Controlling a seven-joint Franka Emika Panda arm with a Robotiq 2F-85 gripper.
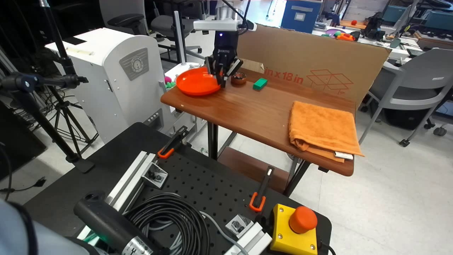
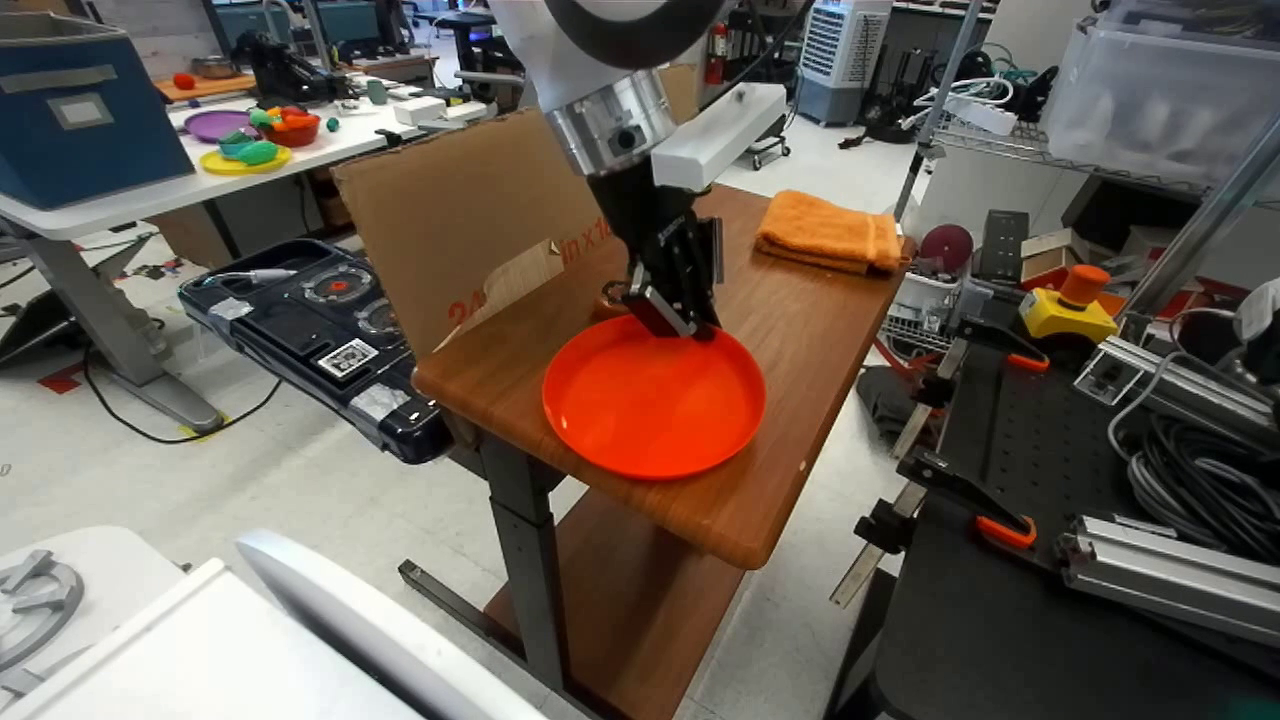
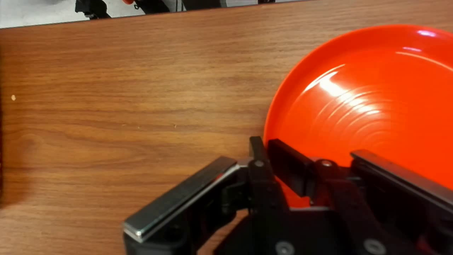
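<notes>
An orange-red plate (image 1: 196, 82) is at the left end of the wooden table. My gripper is shut on the plate's rim, one finger outside the edge and the other over its inner side. In exterior view 2 the plate (image 2: 654, 402) looks empty, and my gripper (image 2: 686, 330) meets its far edge. Whether the plate rests on the tabletop or hangs slightly above it, I cannot tell.
Beside the gripper stands a small brown bowl (image 1: 238, 78), with a green block (image 1: 259, 83) to its right. A folded orange towel (image 1: 325, 127) covers the table's right end. Cardboard (image 1: 310, 63) walls the back. The table's middle is clear.
</notes>
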